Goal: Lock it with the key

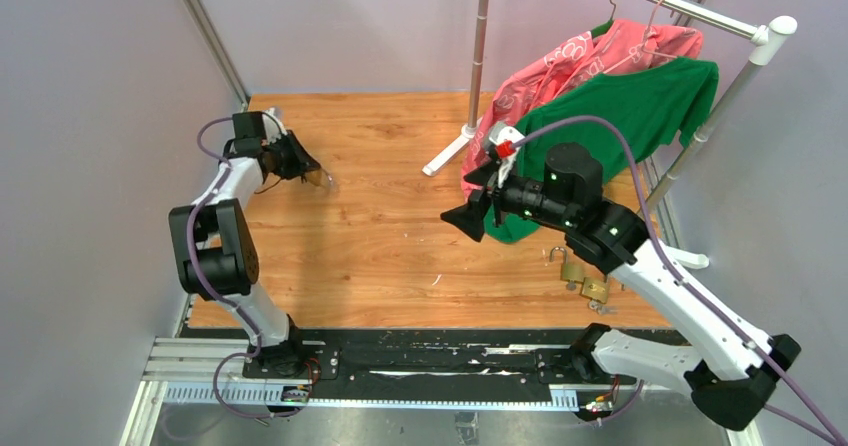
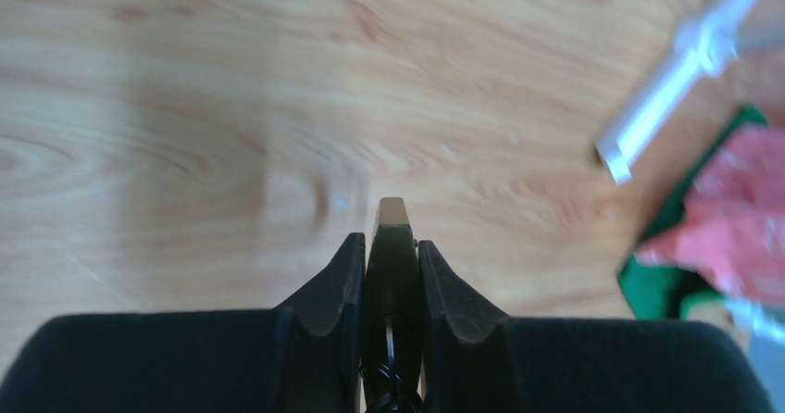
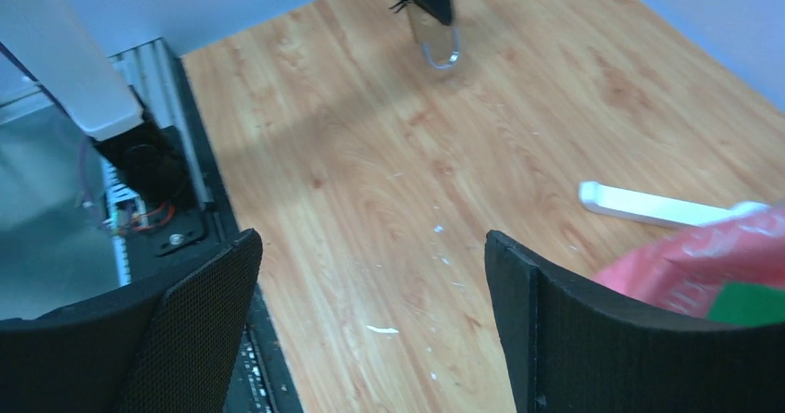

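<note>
My left gripper (image 1: 305, 166) is low over the far left of the wooden table, shut on a brass padlock (image 1: 316, 177); in the left wrist view its edge (image 2: 392, 212) shows between the fingers. The right wrist view shows the padlock's shackle (image 3: 444, 59) hanging below that gripper. My right gripper (image 1: 472, 197) is open and empty, raised over the middle right, beside the clothes. Two more brass padlocks (image 1: 573, 273) with small keys (image 1: 600, 306) lie at the front right of the table.
A rack (image 1: 476, 46) holding a pink shirt (image 1: 540, 76) and a green shirt (image 1: 590, 116) fills the back right, its white foot (image 1: 445, 154) on the table. The centre and left of the wooden table (image 1: 370, 256) are clear.
</note>
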